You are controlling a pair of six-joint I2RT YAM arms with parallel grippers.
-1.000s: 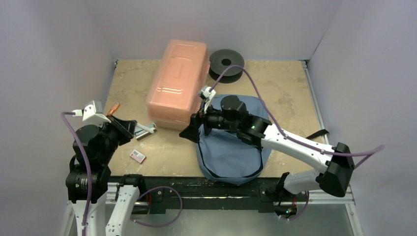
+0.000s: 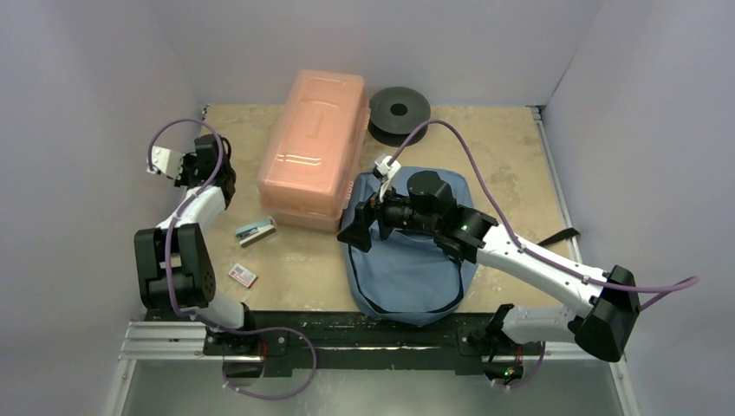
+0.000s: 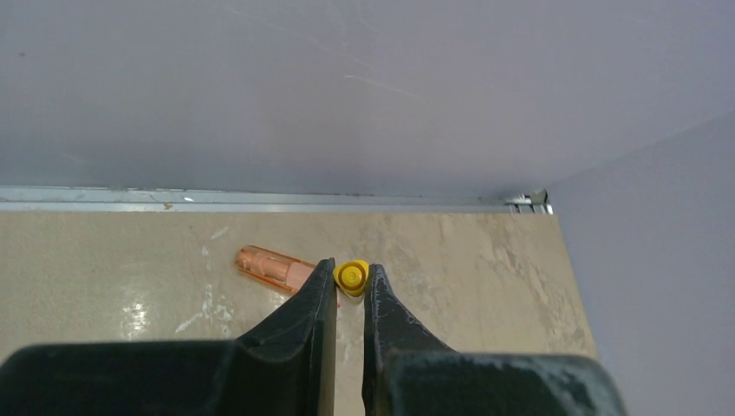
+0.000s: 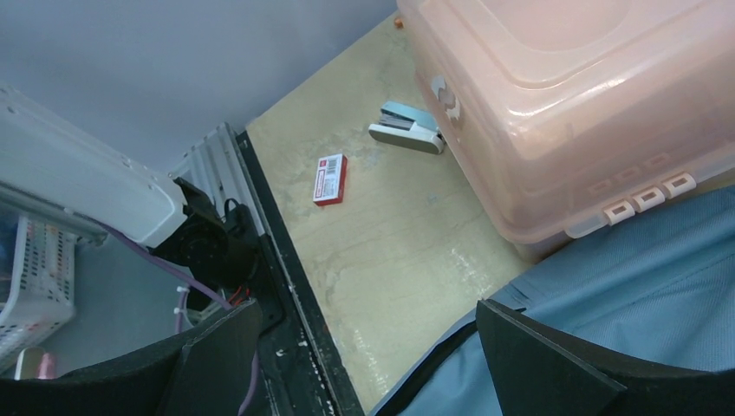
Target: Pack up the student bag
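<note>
In the left wrist view my left gripper is shut on a yellow-capped stick (image 3: pixel 351 274), seen end-on above the table beside an orange object (image 3: pixel 270 268) lying flat. From above, that arm is over the left edge. My right gripper is open and empty above the blue bag (image 2: pixel 403 277), whose black zipper edge shows. A pink translucent box (image 2: pixel 308 143) sits left of the bag with its lid down. A light-blue stapler (image 2: pixel 256 231) and a small red-and-white box (image 2: pixel 242 276) lie on the table at the front left.
A black spool (image 2: pixel 399 115) stands at the back, right of the pink box. The back right of the table is bare. Grey walls surround the left, back and right sides.
My left arm has swung from the front left toward the back along the left edge. My right arm shifted slightly right.
</note>
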